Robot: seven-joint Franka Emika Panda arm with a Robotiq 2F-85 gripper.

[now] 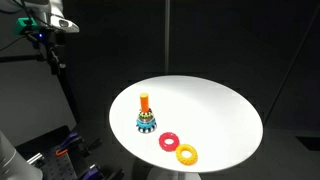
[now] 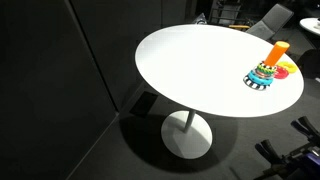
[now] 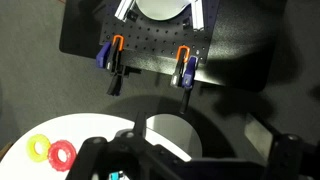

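On the white round table (image 1: 215, 105) stands a stacking toy (image 1: 146, 122) with an orange post and several coloured rings above a black-and-white patterned base. A red ring (image 1: 169, 141) and a yellow ring (image 1: 186, 154) lie flat beside it, close to the table's edge. My gripper is open and empty. It hangs high and well away from the table at the upper left of exterior view 1. In the wrist view, the red ring (image 3: 62, 155) and yellow ring (image 3: 38, 147) show at lower left, while the gripper hides much of the toy.
Clamps with orange and purple parts (image 3: 186, 66) grip the dark perforated base plate (image 3: 150, 42) near the arm's foot. Most of the tabletop (image 2: 195, 60) is bare. Dark floor and black curtains surround it.
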